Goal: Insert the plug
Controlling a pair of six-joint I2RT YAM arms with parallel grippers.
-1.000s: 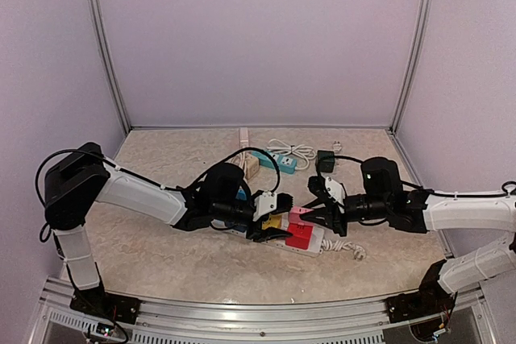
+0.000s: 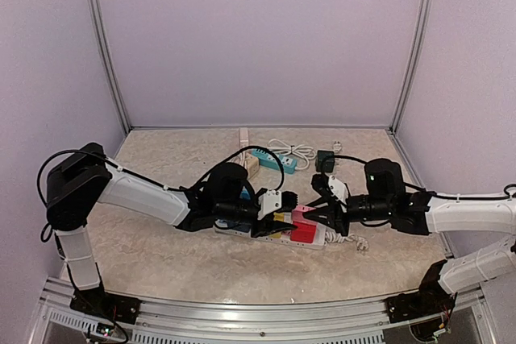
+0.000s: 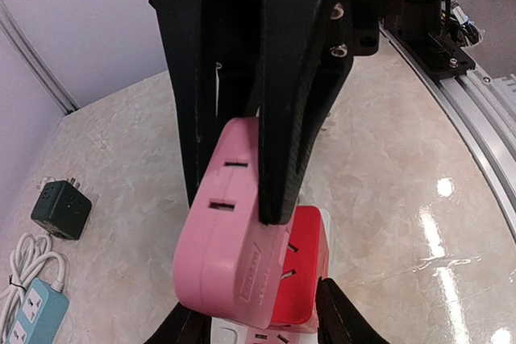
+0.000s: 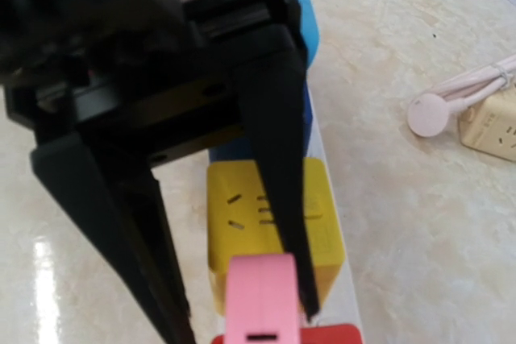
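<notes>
A pink plug (image 3: 226, 223) is pinched between the black fingers of my right gripper (image 2: 311, 214), seen large in the left wrist view. Below it a red plug (image 3: 300, 271) sits on the white power strip (image 2: 310, 243); whether pink and red touch cannot be told. My left gripper (image 2: 291, 214) is open, facing the right one. Its fingertips (image 3: 334, 312) stand apart below the pink plug in the left wrist view. In the right wrist view, one of the left fingers crosses a yellow plug (image 4: 250, 231) in the picture, and the pink plug's top shows near the bottom edge.
A dark blue plug (image 4: 234, 149) sits farther along the strip. Behind the arms lie a teal power strip (image 2: 272, 157) with a coiled white cord (image 2: 302, 152), a black adapter (image 2: 325, 161) and a beige socket block (image 4: 493, 126). The front of the table is clear.
The white strip and its red plug have shifted slightly right and back. My left gripper has edged right, toward the right one.
</notes>
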